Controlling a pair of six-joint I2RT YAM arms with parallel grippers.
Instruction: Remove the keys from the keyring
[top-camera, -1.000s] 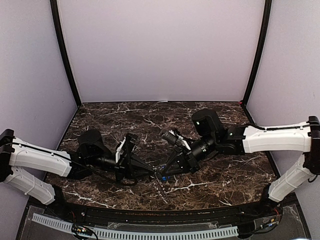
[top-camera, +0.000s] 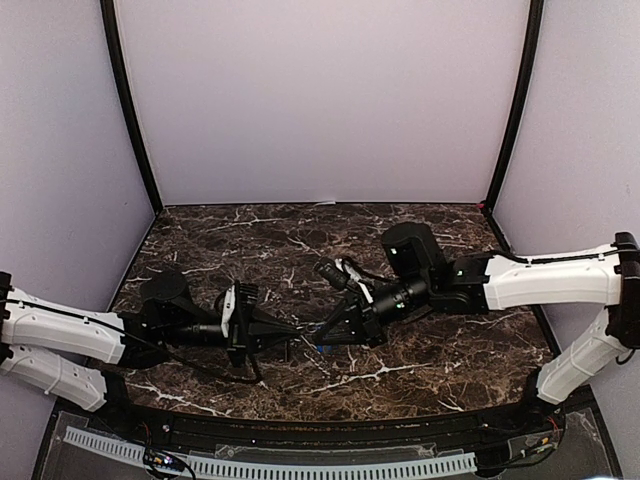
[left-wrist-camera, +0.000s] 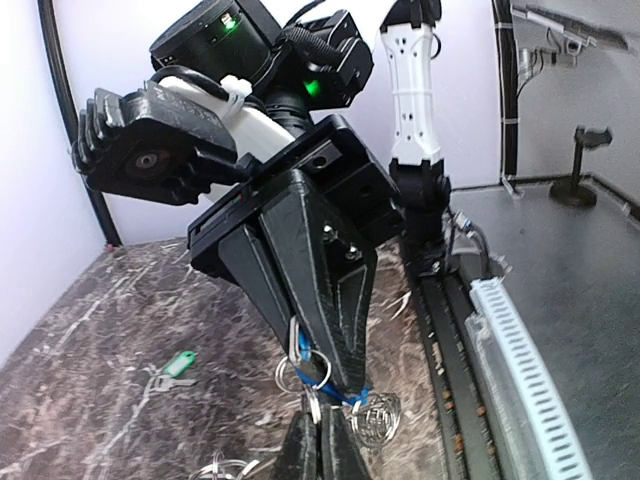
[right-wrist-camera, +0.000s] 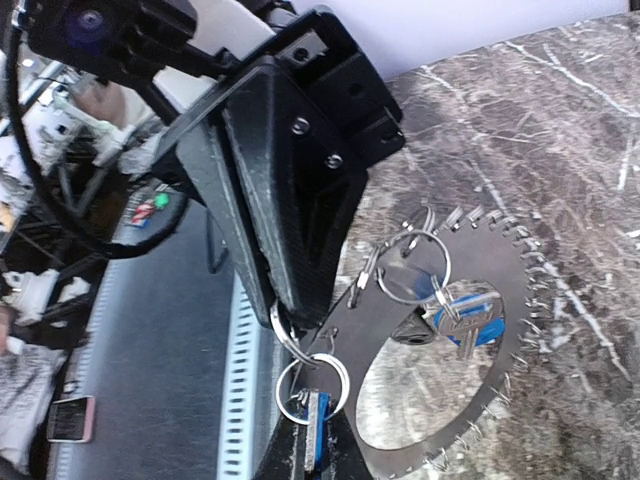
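Observation:
Between the two grippers hangs the keyring, a large metal oval (right-wrist-camera: 515, 300) edged with many small loops. A metal link (right-wrist-camera: 283, 335) is pinched in the tips of my left gripper, which is shut. This link passes through a small round split ring (right-wrist-camera: 343, 385). Also on that ring is a blue-headed key (right-wrist-camera: 318, 430), seen edge-on in my right gripper, shut on it. Another blue key (right-wrist-camera: 475, 318) and a black-headed key (right-wrist-camera: 412, 328) hang near another ring (right-wrist-camera: 445, 262). From the top view these parts are too small to tell apart.
On the marble tabletop (top-camera: 250, 235) lies a key with a green tag (left-wrist-camera: 180, 364), clear of both grippers. The back of the table is bare. A white slotted rail (top-camera: 270, 468) runs along the front edge.
My left gripper has shifted left, and my right gripper slightly left too. The keyring, earlier hanging toward the front in the top view, now shows much less there.

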